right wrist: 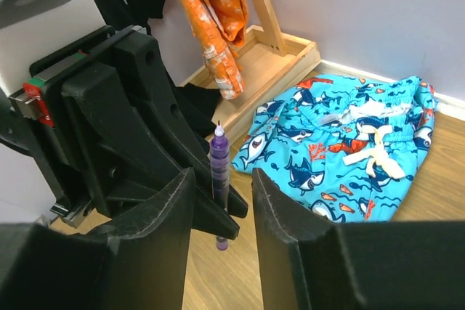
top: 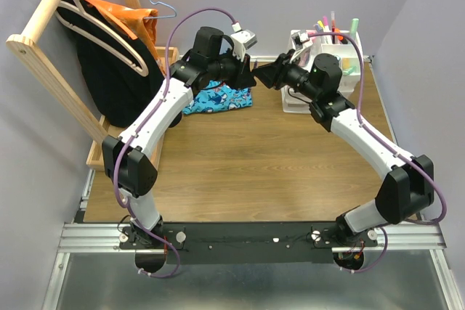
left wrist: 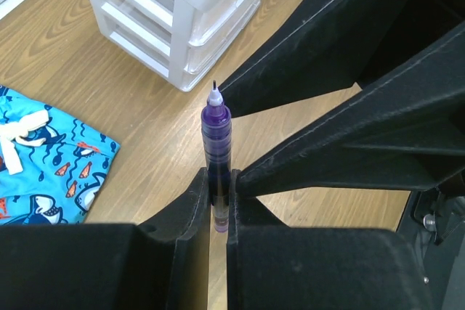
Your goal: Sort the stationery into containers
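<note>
A purple pen stands upright between the two grippers at the centre of the top view. My left gripper is shut on it, the pen's tip showing above the fingers in the left wrist view. My right gripper faces it from the right, part open, its fingertips either side of the pen in the right wrist view; whether they touch it I cannot tell. A white drawer organiser with pens standing in its top stands at the back right.
Blue shark-print clothing lies at the back, behind the left arm. A wooden rack with hangers and dark and orange garments fills the left. The front middle of the wooden table is clear.
</note>
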